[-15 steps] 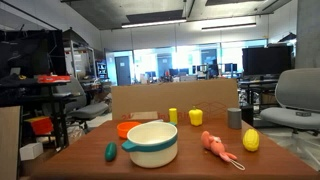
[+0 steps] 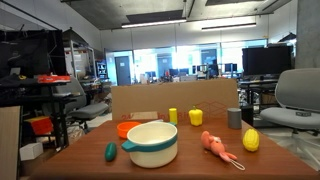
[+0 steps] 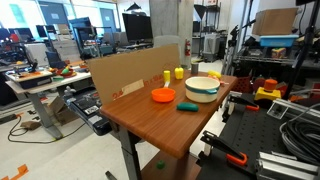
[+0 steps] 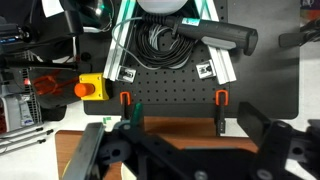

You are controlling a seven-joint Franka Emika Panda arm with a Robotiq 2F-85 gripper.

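Observation:
On the brown table, a white pot with a teal band (image 2: 151, 144) stands near the front. A dark green oblong object (image 2: 111, 151) lies to its left, and an orange bowl (image 2: 127, 129) sits behind. Right of the pot are a pink-red toy with a pale tail (image 2: 216, 146) and a yellow oval object (image 2: 251, 139). A yellow pepper-like object (image 2: 196, 117), a yellow cylinder (image 2: 173, 116) and a grey cup (image 2: 235, 118) stand farther back. My gripper is open, its fingers wide apart over a black plate and empty between them.
A tall cardboard panel (image 3: 138, 71) borders one side of the table (image 3: 146, 116). Coiled black cable (image 4: 158, 45) lies on the black base plate, with a red-and-yellow emergency stop (image 4: 84, 90) beside it. Bare tabletop shows beside the orange bowl.

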